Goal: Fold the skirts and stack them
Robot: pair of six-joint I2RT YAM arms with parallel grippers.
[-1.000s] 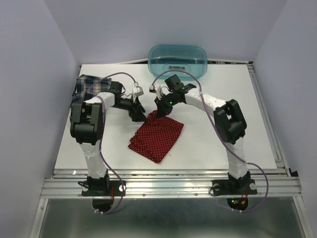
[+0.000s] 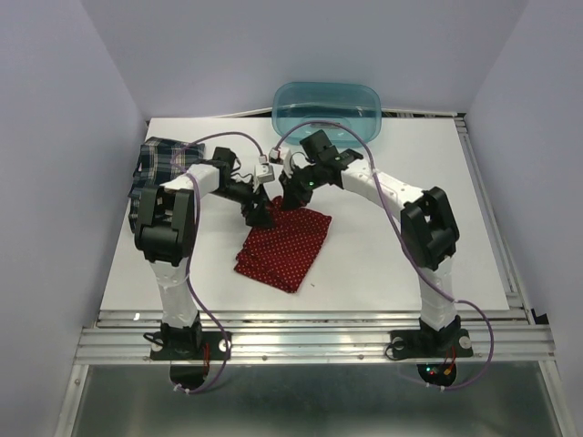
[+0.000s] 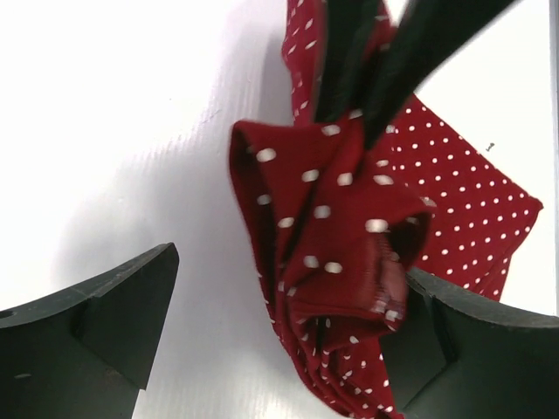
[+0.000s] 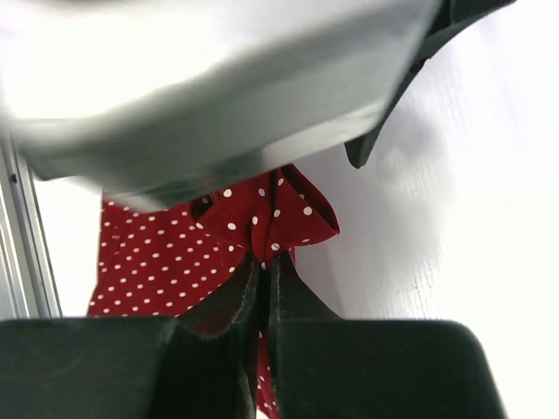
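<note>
A dark red skirt with white dots (image 2: 287, 250) lies bunched and partly lifted at mid-table. Its upper edge is pinched by my right gripper, whose fingers are closed together on a gathered fold. Just left of that, my left gripper (image 2: 260, 217) is open and lowered at the skirt's upper left edge. Seen from the left wrist, a raised fold of the skirt (image 3: 323, 209) stands between the spread fingers, close against the right-hand one. A dark checked cloth (image 2: 168, 164), perhaps another skirt, lies flat at the table's back left.
An empty teal bin (image 2: 326, 94) stands at the back edge, behind the right gripper. White table (image 2: 410, 273) is clear on the right side and at the front left. Both arms come close together over the skirt.
My left gripper has moved right and slightly forward onto the skirt's edge. The right gripper has shifted a little left with its fold, and the skirt has slid slightly left.
</note>
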